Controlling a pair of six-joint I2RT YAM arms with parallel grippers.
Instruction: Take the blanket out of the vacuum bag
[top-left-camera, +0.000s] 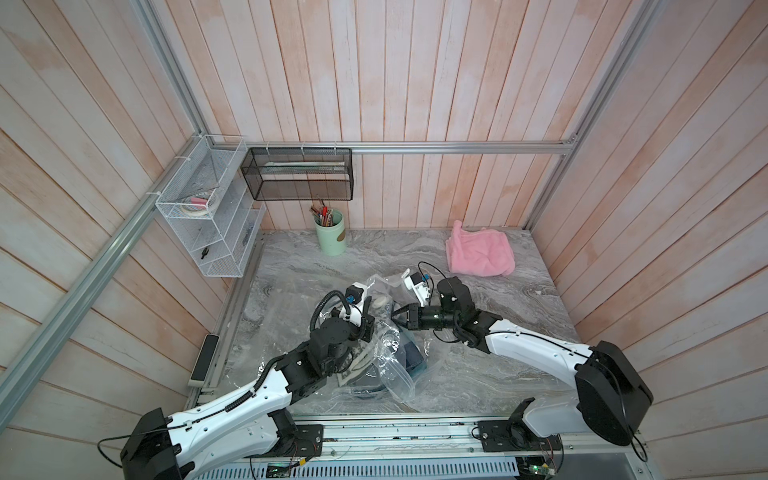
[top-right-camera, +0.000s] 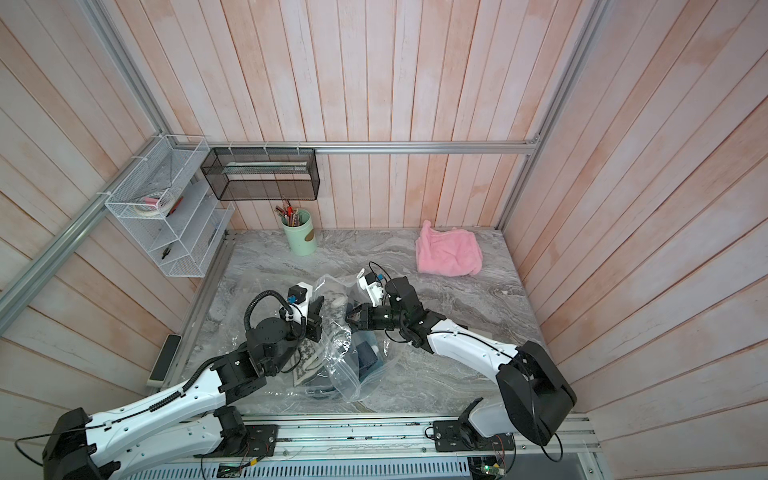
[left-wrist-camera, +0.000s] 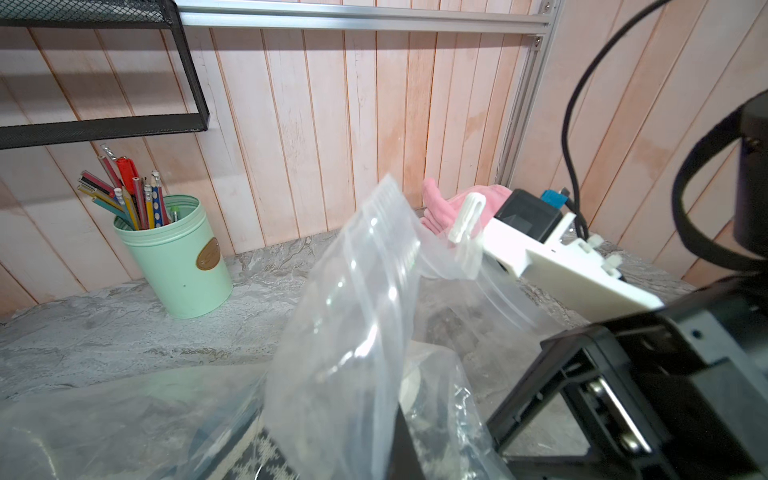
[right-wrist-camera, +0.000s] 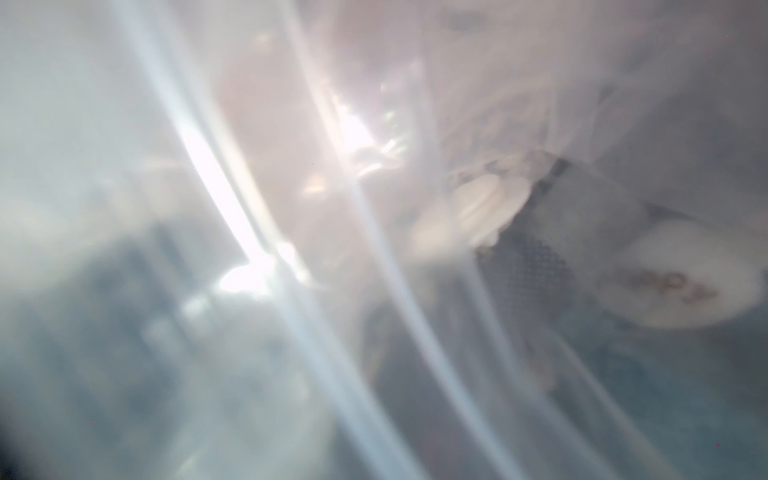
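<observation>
The clear plastic vacuum bag (top-left-camera: 392, 364) lies crumpled between my arms at the table's front middle. Through the film show the blanket's pale patterned part (top-right-camera: 308, 366) and dark blue part (top-left-camera: 413, 357). My left gripper (top-left-camera: 369, 326) is shut on the bag; in the left wrist view the film with its zip strip (left-wrist-camera: 344, 352) stands up at the fingers. My right gripper (top-left-camera: 395, 317), shut, is just right of it among the film. Its tips are hidden, and I cannot tell what they pinch. The right wrist view is filled by blurred film, with white labels (right-wrist-camera: 680, 276) behind.
A pink cloth (top-left-camera: 480, 250) lies at the back right. A green pencil cup (top-left-camera: 330, 237) stands at the back left under a black wire basket (top-left-camera: 297, 173). White mesh shelves (top-left-camera: 212, 216) hang at the left. The table's right side is otherwise clear.
</observation>
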